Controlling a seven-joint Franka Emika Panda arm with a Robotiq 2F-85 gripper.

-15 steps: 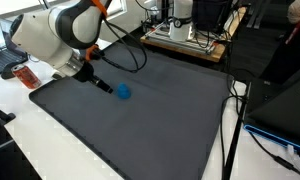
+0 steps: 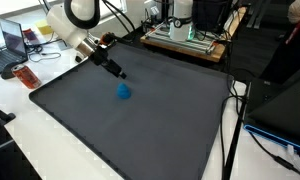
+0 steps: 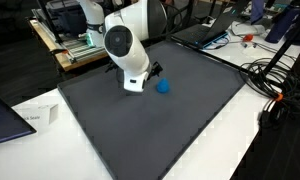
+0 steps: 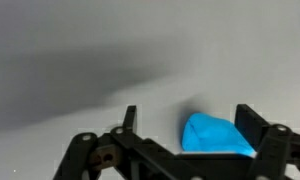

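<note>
A small bright blue object [image 2: 123,91], soft-looking, lies on the dark grey mat [image 2: 160,125]. My gripper [image 2: 117,72] hangs over the mat, just behind the blue object in exterior view 1. In exterior view 2 the gripper [image 3: 140,84] is to the left of the blue object [image 3: 163,86], with a gap between them. Close up, the wrist view has the gripper open, its black fingers wide apart with nothing held. Near the right finger the blue object [image 4: 212,134] shows, partly hidden by the gripper body.
An orange can [image 2: 26,77] stands off the mat's left edge, with a laptop [image 2: 12,42] behind it. Cables [image 3: 270,85] lie past the mat in exterior view 2. Most of the mat is bare.
In exterior view 1 my gripper has moved rightward and toward the back, from left of the blue object to behind it. The blue object has stayed in place.
</note>
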